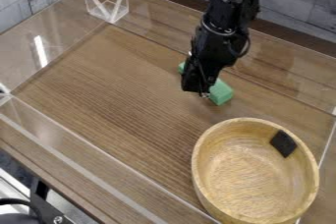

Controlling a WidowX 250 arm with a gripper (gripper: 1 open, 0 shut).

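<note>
My black gripper (202, 84) is over the wooden table, shut, with nothing visible between its fingers. A green block (217, 91) lies just right of and behind the fingertips, partly hidden by the arm; whether they touch it I cannot tell. In the front right is a large tan oval bin (252, 195) with a small black patch on its inner wall.
The table's left and middle (112, 100) are bare wood. A clear plastic piece (108, 2) sits at the back left. Walls border the table at the back and right. A black cable lies at the front left corner.
</note>
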